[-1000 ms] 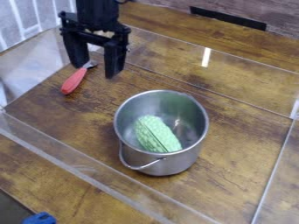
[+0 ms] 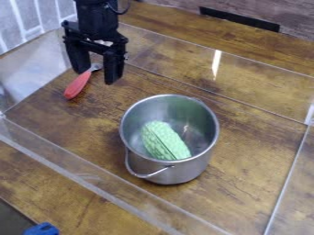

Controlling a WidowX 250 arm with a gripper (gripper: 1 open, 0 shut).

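Note:
My gripper [image 2: 95, 60] hangs at the upper left, dark, with its two fingers spread and nothing seen between them. Just below and left of it, a red-handled utensil [image 2: 79, 84] lies on the wooden surface. A steel pot [image 2: 196, 151] stands at the lower middle, holding a pale green oblong object [image 2: 164, 139].
The wooden table [image 2: 252, 92] is clear to the right and at the back. Clear panels edge the left side and front. A blue object [image 2: 40, 229] sits at the bottom left corner, beyond the front panel.
My gripper has moved slightly down and to the left. The pot, the green object and the red utensil have not moved.

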